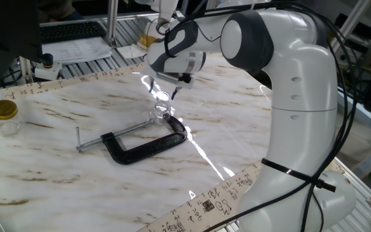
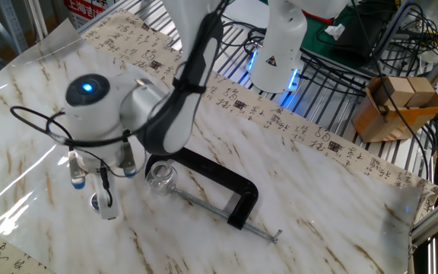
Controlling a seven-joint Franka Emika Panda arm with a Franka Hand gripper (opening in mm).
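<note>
A black C-clamp (image 1: 145, 149) with a long metal screw lies flat on the marbled sheet (image 1: 57, 171). At one end of it is a small clear glass or plastic item (image 1: 161, 111); the second exterior view also shows this clear piece (image 2: 160, 176) against the clamp (image 2: 217, 176). Above the sheet, just behind the clear item in the first exterior view, my gripper (image 1: 163, 88) hangs with its two dark fingers apart. Nothing shows between them.
A clear jar with a gold lid (image 1: 4, 111) stands at the left. In the second exterior view, a cardboard box (image 2: 396, 106) and another white arm base (image 2: 274, 68) sit beyond the sheet's edge. Much of the sheet around the clamp is bare.
</note>
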